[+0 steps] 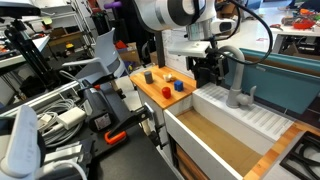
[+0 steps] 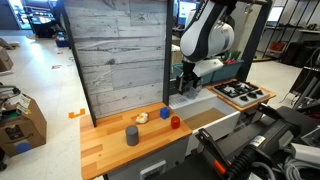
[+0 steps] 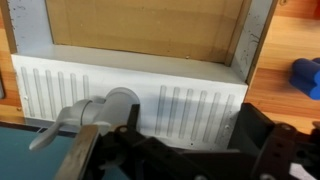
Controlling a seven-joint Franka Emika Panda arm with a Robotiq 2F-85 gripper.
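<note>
My gripper hangs low at the back of the white worktop, just left of the grey faucet. In the wrist view its black fingers stand wide apart, with only the ribbed white surface visible between them. A sink basin with a bare brown bottom lies in front of that surface. On the wooden counter at the left are a small blue block, a rounded red object and a grey cylinder. Part of the blue object shows at the wrist view's right edge.
A stove grate lies right of the sink basin. Behind the worktop runs a blue-green back panel, and a whitewashed plank wall backs the counter. Small yellowish items lie near the blue object. The sink basin's inside is clear.
</note>
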